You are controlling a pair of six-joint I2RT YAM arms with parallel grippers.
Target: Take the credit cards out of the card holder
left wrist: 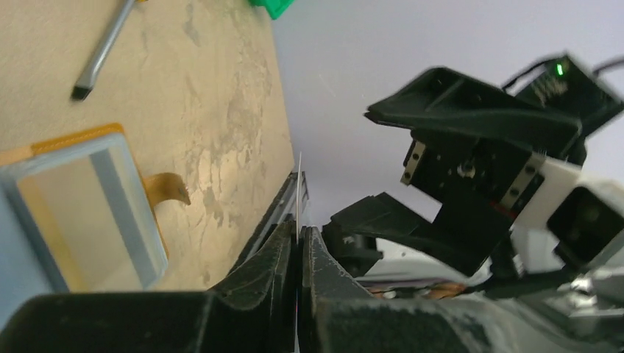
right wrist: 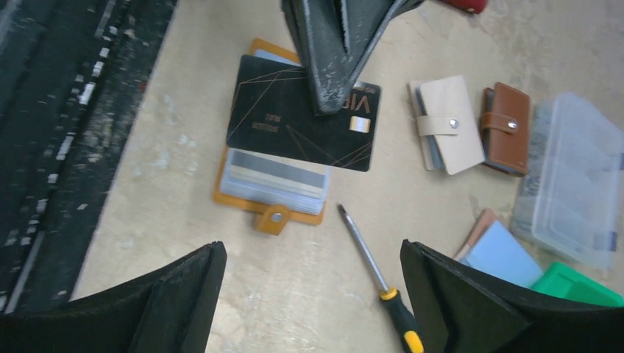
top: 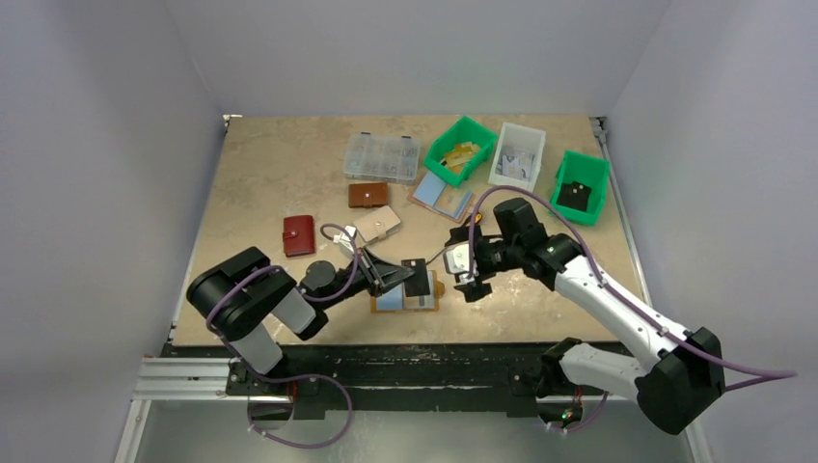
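Note:
A black credit card [right wrist: 265, 121] is pinched by my left gripper [top: 405, 272] above an open tan card holder [right wrist: 268, 220] with clear sleeves. In the left wrist view the card [left wrist: 299, 191] shows edge-on between the fingertips. My right gripper stands open to the right of the card, with nothing between its fingers.
A screwdriver [right wrist: 364, 250] lies beside the holder. Cream [top: 376, 225], brown [top: 368, 194] and red [top: 298, 234] wallets, a clear case [top: 381, 154], another open holder [top: 439, 193] and several bins [top: 579, 198] sit behind. The front table edge is close below.

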